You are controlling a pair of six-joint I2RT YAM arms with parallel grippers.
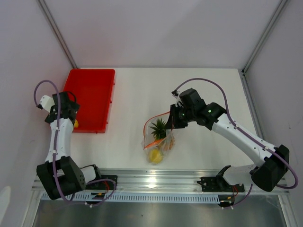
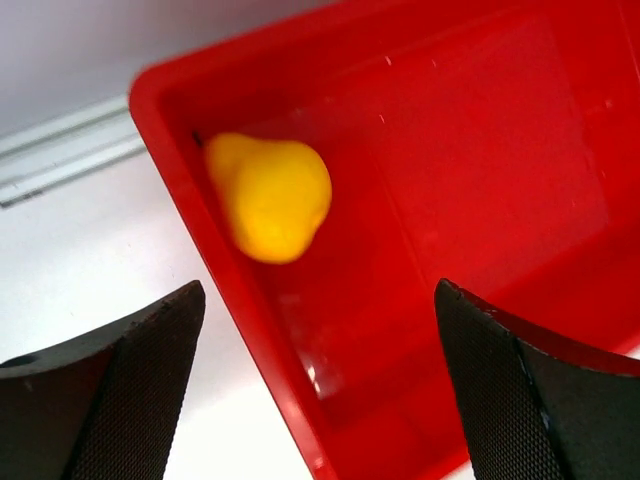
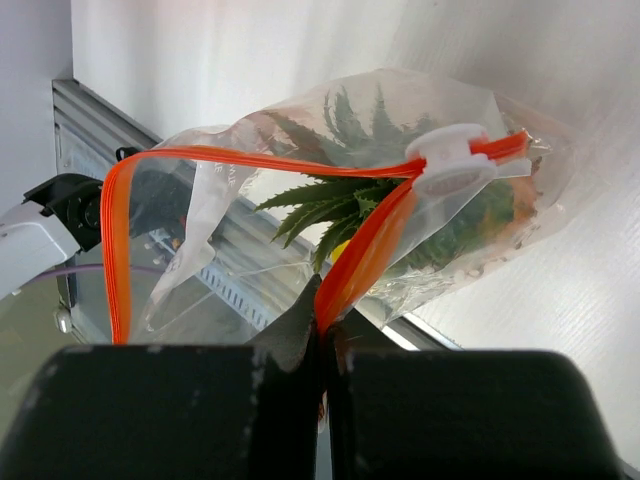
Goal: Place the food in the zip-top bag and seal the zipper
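Note:
The clear zip top bag (image 1: 156, 144) with an orange zipper band (image 3: 243, 154) lies open at the table's middle. Inside it are a pineapple with green leaves (image 1: 159, 128) and a yellow item (image 1: 155, 155). My right gripper is shut on the bag's orange-edged rim. A white slider (image 3: 446, 158) sits on the zipper. A yellow food item (image 2: 270, 195) rests in a corner of the red bin (image 2: 262, 345). Above that bin, my left gripper is open and empty, its fingers (image 2: 535, 385) spread apart with the food ahead of them.
Apart from the yellow item, the red bin's visible floor is bare. Side walls and a metal rail (image 1: 147, 174) bound the white table (image 1: 203, 146). Free table surface lies between bin and bag, and behind the bag.

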